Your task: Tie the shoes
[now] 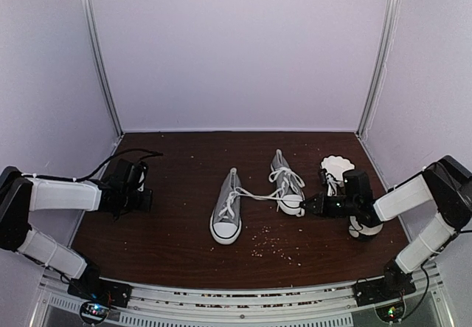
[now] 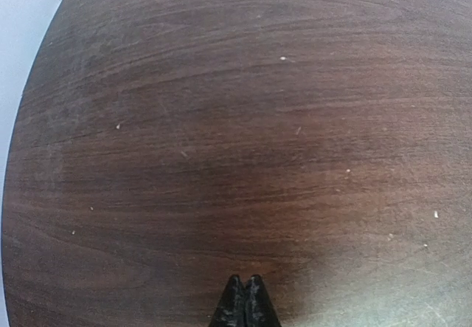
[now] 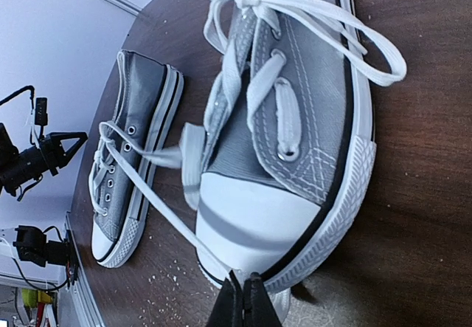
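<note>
The left grey shoe stands near the table's middle, toe toward the front. From it a white lace is drawn right, ending at the tips of my right gripper, which is shut on it. A second strand lies slack between the shoes. Directly behind that gripper's tips is the toe of the right grey shoe, whose lace is tied in a bow. Far to the left, my left gripper is shut, with nothing between its fingers and bare table beneath it.
A white scalloped dish lies behind the right arm, and another white thing is partly covered by that arm. Crumbs are scattered in front of the shoes. Between the left arm and the left shoe the wooden table is clear.
</note>
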